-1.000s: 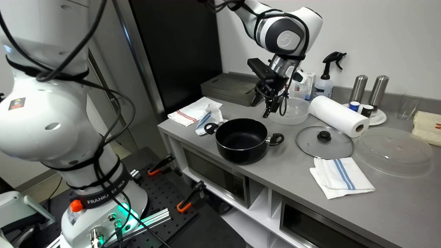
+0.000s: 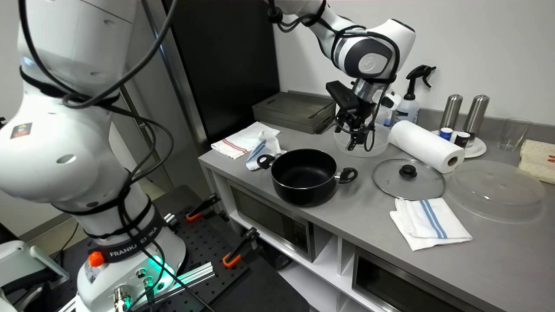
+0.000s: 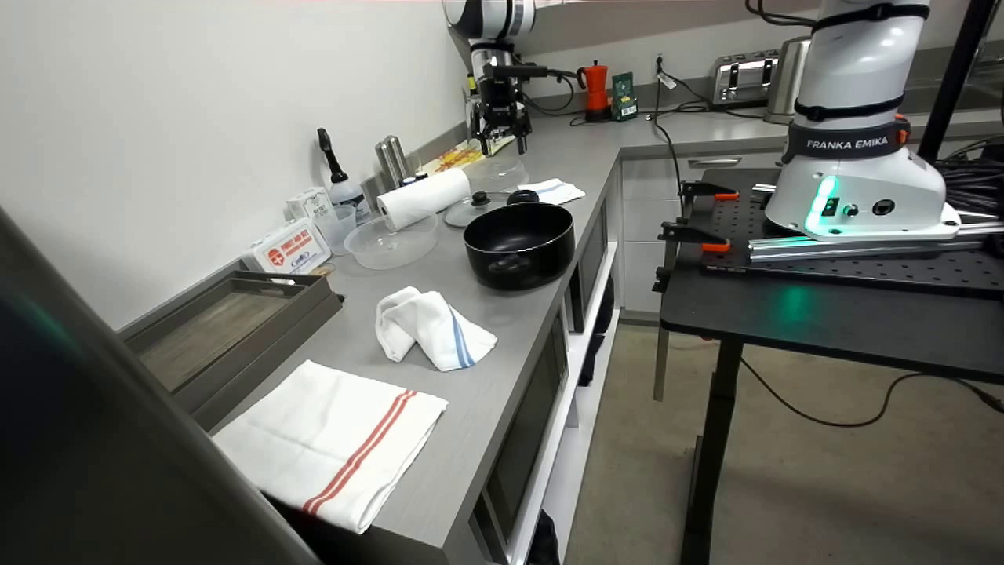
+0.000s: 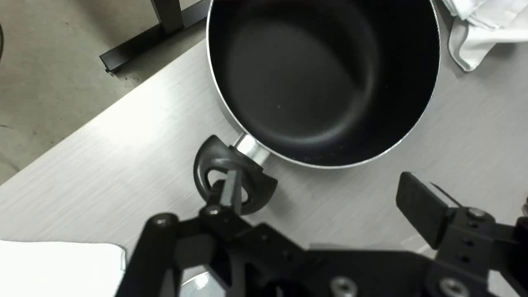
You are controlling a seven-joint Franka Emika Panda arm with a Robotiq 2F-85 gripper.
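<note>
My gripper is open, its fingers wide apart with nothing between them. In exterior view 1 the gripper (image 2: 359, 144) hangs above the counter, to the right of and behind the black pot (image 2: 304, 179). The pot is empty and uncovered, with a looped handle on each side. From the wrist, one finger overlaps the near pot handle (image 4: 257, 185) in the picture, but the exterior views show the gripper well above it. A glass lid (image 2: 390, 179) with a black knob lies flat to the right of the pot.
A clear bowl (image 3: 391, 245) and a paper towel roll (image 2: 426, 145) lie behind the pot and lid. Folded towels (image 2: 429, 223) flank them. Grey trays (image 2: 294, 112) sit at the back left. The counter's front edge runs close to the pot.
In exterior view 1 my gripper has moved to the right, away from above the pot's back rim. The pot, lid and towels have stayed where they were.
</note>
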